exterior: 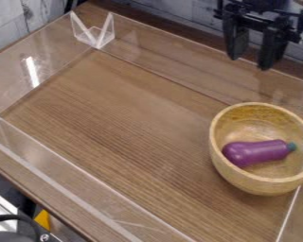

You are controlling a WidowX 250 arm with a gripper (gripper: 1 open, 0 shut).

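A yellow bowl (238, 171) sits at the lower right of the wooden table, with a purple eggplant (256, 153) lying inside it. The black gripper (258, 59) is raised at the back right, above and behind the bowl, open, with nothing seen between its fingers.
A small clear wire or plastic item (94, 30) stands at the back left. The middle and left of the table (116, 123) are bare wood. A wall runs along the back edge.
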